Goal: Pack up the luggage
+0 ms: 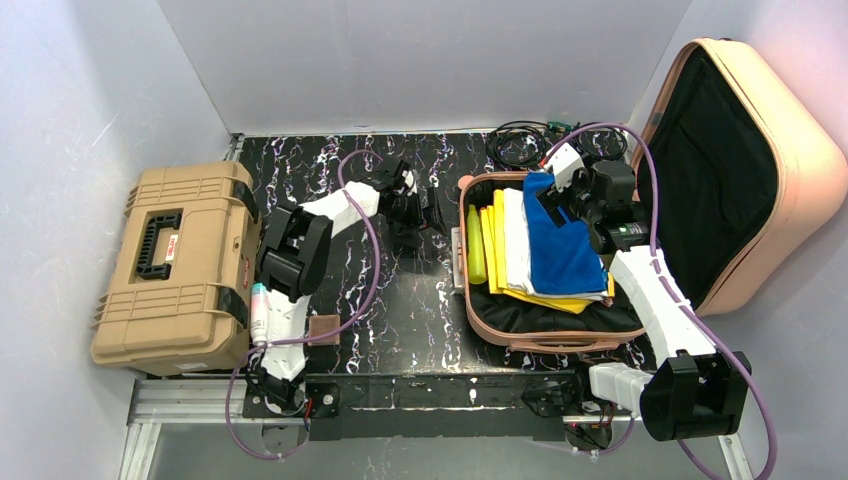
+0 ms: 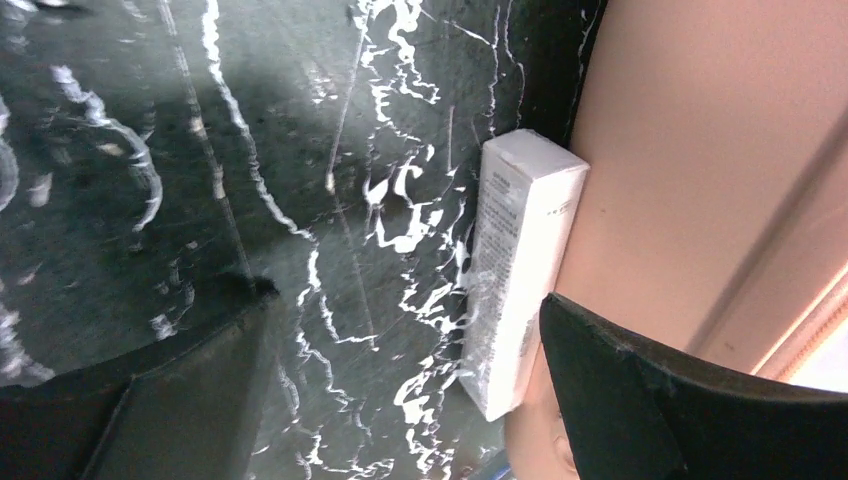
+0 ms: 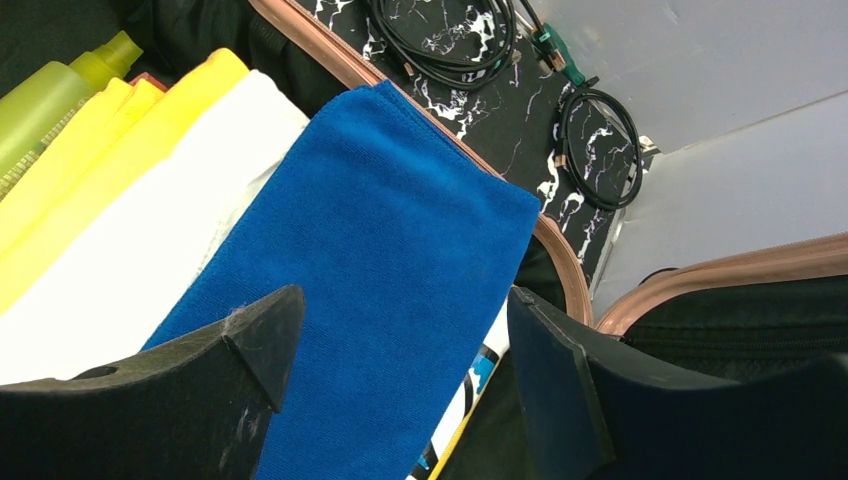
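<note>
The peach suitcase (image 1: pixel 485 335) lies open, its lid (image 1: pixel 800 170) raised at the right. Packed inside are a yellow-green bottle (image 1: pixel 475 245), yellow cloth (image 1: pixel 498 250), white cloth (image 1: pixel 515 245) and a blue towel (image 1: pixel 560 255) on the right. A slim white box (image 2: pixel 495 270) lies on the table against the suitcase's left wall. My left gripper (image 1: pixel 420 224) is over the table left of that box, open and empty; one fingertip overlaps the box in the left wrist view. Above the towel hangs my right gripper, fingers apart, nothing between them.
The tan hard case (image 1: pixel 175 270) fills the left side. Near it are a white bottle (image 1: pixel 260 318) and a small brown box (image 1: pixel 323 330). Coiled black cables (image 1: pixel 517 147) lie behind the suitcase. Marble table shows bare between case and suitcase.
</note>
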